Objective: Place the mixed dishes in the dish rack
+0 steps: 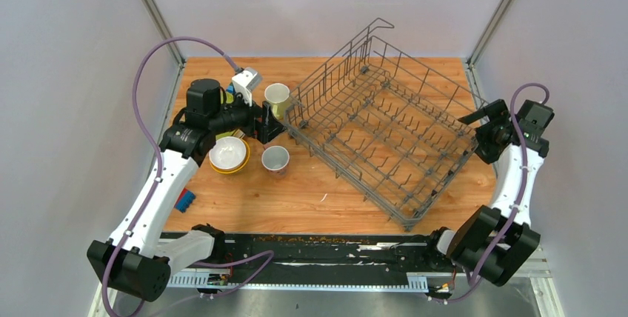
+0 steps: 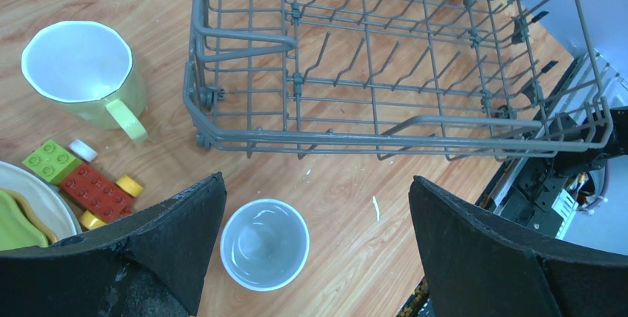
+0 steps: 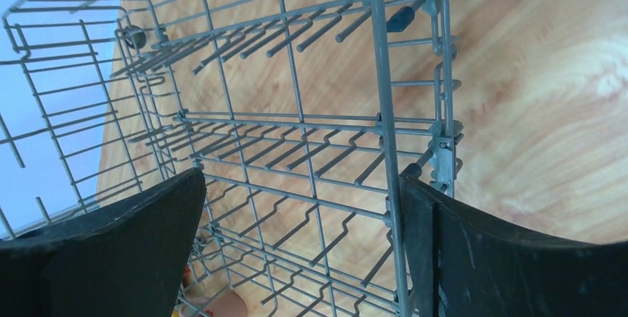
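Observation:
A grey wire dish rack [image 1: 403, 217] fills the centre and right of the table. My left gripper [image 1: 268, 123] hangs open at the rack's left corner, above a pale green mug [image 2: 78, 72] and a cup [image 2: 264, 244]. A white bowl [image 1: 227, 152] sits in a yellow dish at the left, with green dishes partly hidden by the left arm. My right gripper [image 1: 481, 128] is open around the rack's right rail [image 3: 385, 109]; whether the fingers touch it is unclear.
Toy bricks [image 2: 95, 191] lie near the mug and plates, and others [image 1: 185, 200] at the left edge. Bare tabletop [image 1: 318, 209] shows in front of the cup. Walls stand close on the sides.

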